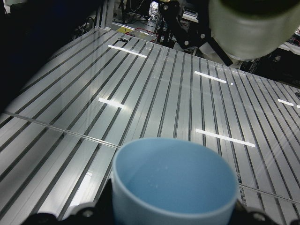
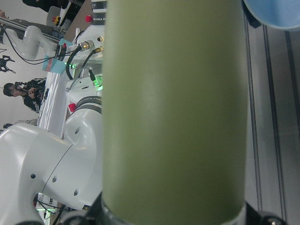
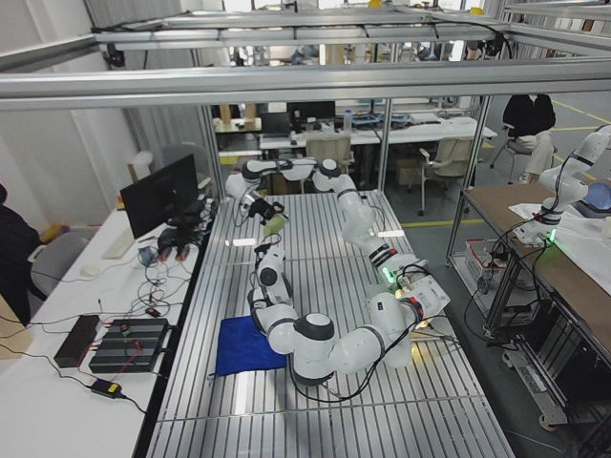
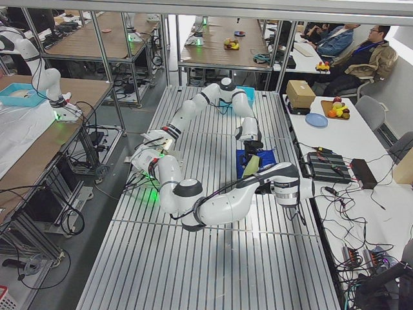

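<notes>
A green cylindrical bottle (image 3: 275, 223) (image 4: 251, 166) hangs tilted above the slatted table, my right gripper shut on it; it fills much of the right wrist view. A light blue cup (image 1: 173, 180) sits in my left gripper, which is shut on it, below the bottle's end. In the left wrist view that end (image 1: 248, 26) is above and right of the cup, apart from it. The cup's rim also shows at the top right of the right wrist view.
A blue cloth (image 3: 243, 348) lies on the table (image 3: 220, 420). A light blue bin (image 4: 245, 93) stands at one end in the camera right view. Desks with a monitor (image 3: 158, 196) and electronics flank the table. Bare slats surround the arms.
</notes>
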